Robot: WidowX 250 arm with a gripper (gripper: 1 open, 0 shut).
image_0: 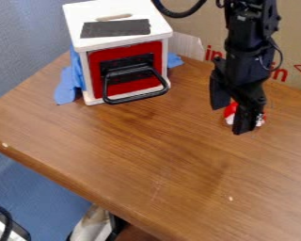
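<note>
My black gripper [237, 111] hangs pointing down over the back right of the wooden table, in front of a small red and white object [261, 119] that it partly hides. Whether the fingers are open or shut is unclear from this view.
A white box with a red front [109, 58] and black handle stands at the back left on a blue cloth [67, 83]. A cardboard panel with red print [295, 47] is behind. The middle and front of the table [140, 165] are clear.
</note>
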